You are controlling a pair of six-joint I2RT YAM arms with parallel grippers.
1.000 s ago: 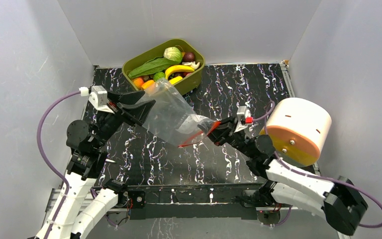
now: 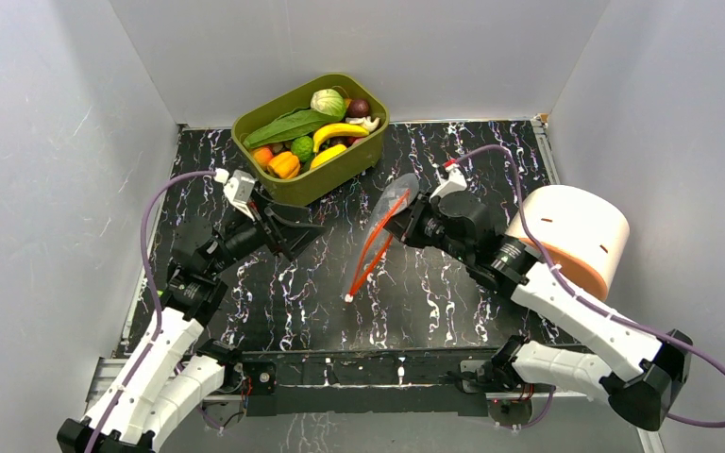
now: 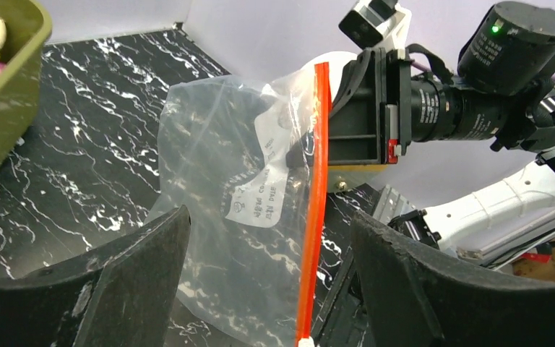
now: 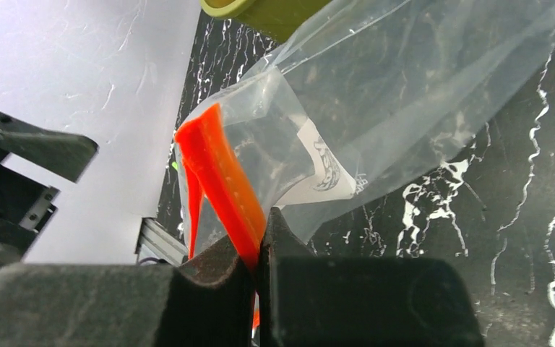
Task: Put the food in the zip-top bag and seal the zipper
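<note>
A clear zip top bag point(image 3: 231, 173) with an orange zipper point(image 2: 368, 255) hangs upright from my right gripper, which is shut on it near the zipper. My left gripper point(image 2: 297, 231) stands open to the left of the bag; in its wrist view the bag faces it between and beyond the fingertips, apart or nearly so. The food, including a banana point(image 2: 338, 131), cabbage point(image 2: 327, 101) and yellow pepper point(image 2: 283, 165), lies in a green bin point(image 2: 274, 189) at the back.
A cream and orange cylindrical object point(image 2: 566, 231) stands at the right behind the right arm. The black marbled table point(image 2: 283, 311) is clear at the front and middle. Grey walls enclose the sides and back.
The left gripper has moved rightward, toward the bag's zipper side.
</note>
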